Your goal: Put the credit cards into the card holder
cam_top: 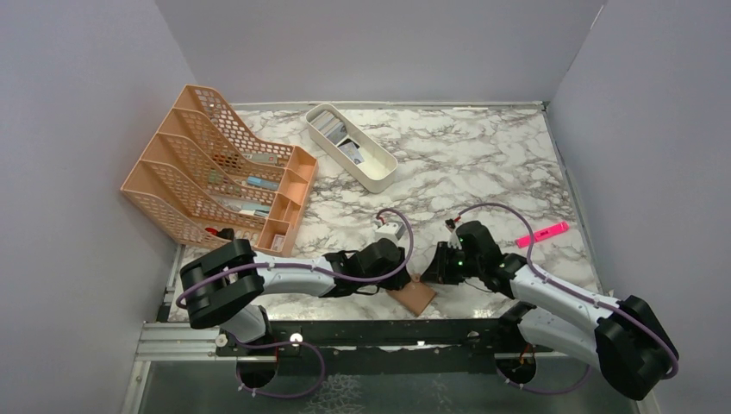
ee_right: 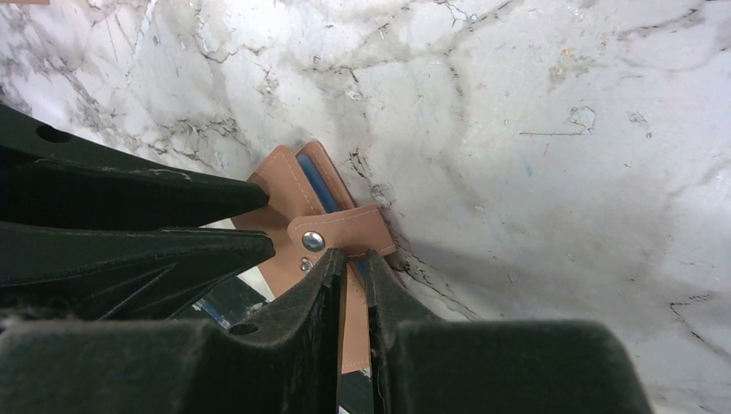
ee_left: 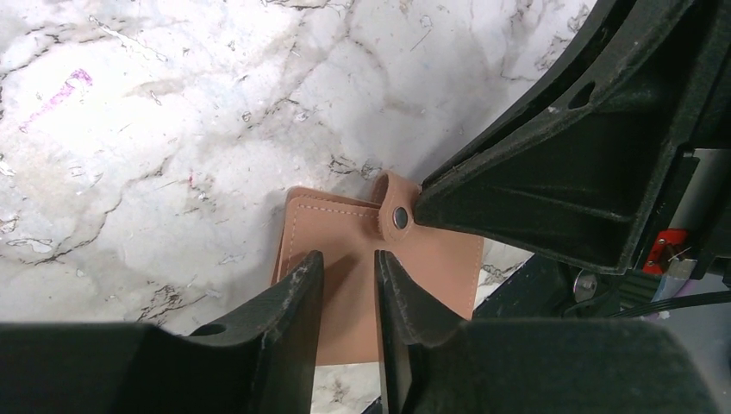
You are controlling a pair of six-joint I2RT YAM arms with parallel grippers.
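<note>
A tan leather card holder (cam_top: 413, 297) with a snap strap (ee_right: 346, 228) lies at the table's front edge; in the right wrist view a blue strip, possibly a card (ee_right: 316, 181), shows inside it. My left gripper is part open over the holder's face. My right gripper is shut on the holder at its strap side, its fingertips close beside the snap.
A white bin (cam_top: 378, 177) with cards and a peach organiser (cam_top: 295, 191) stand at the back and left. A pink marker (cam_top: 541, 233) lies at the right. The middle back of the table is clear.
</note>
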